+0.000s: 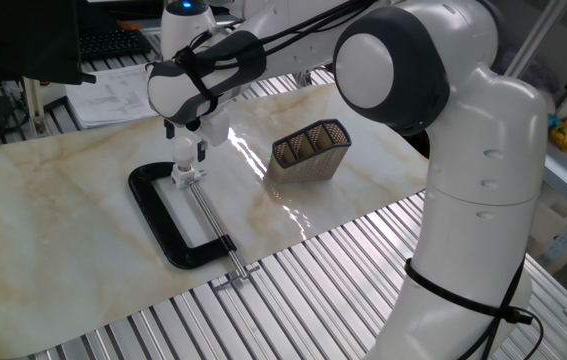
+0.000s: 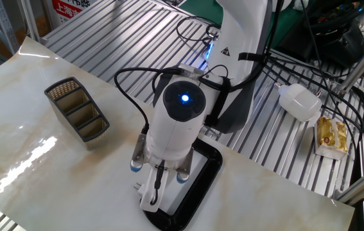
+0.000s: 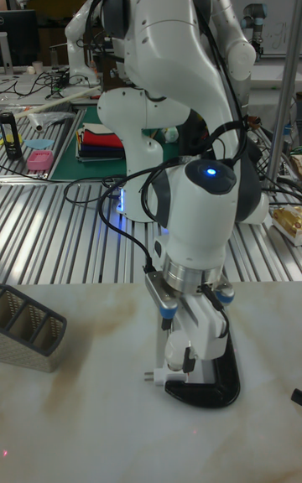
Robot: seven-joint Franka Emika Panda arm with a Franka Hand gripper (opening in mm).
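Observation:
My gripper (image 2: 160,172) hangs low over the black C-shaped clamp (image 1: 160,222), which lies flat on the marbled sheet. Its fingers (image 3: 167,311) have black tips and stand apart, with a white piece between them. That white piece (image 3: 203,326) is partly hidden by the hand in the view from above. A small white plug (image 3: 162,376) with metal prongs sits against the clamp's end, below the gripper. The clamp's threaded screw (image 1: 208,215) runs along its open side, toward the slatted table.
A beige holder (image 1: 310,155) with several compartments stands upright, apart from the clamp. A white bulb-shaped object (image 2: 299,102) and a gold-topped box (image 2: 331,138) lie on the slatted table (image 2: 284,151). Bare sheet (image 1: 53,230) surrounds much of the clamp.

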